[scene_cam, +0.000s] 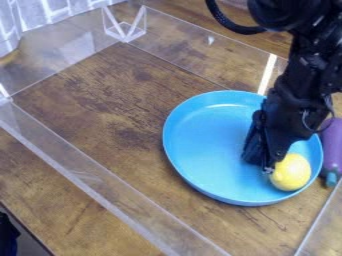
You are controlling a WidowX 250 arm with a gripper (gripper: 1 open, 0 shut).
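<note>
The black gripper (262, 152) reaches down into the blue plate (203, 155) at the right of the camera view, its lower end right beside a yellow egg-shaped object (291, 174) on the plate's right part. The fingertips are dark and partly hidden behind the yellow object or in shadow, and nothing is seen held between them. A purple eggplant-like object (333, 150) lies just outside the plate at the right edge, partly cut off by the frame.
Clear plastic strips border the wooden table (107, 100). The left and middle of the wood are bare. A white mesh item (20, 20) sits at the top left corner.
</note>
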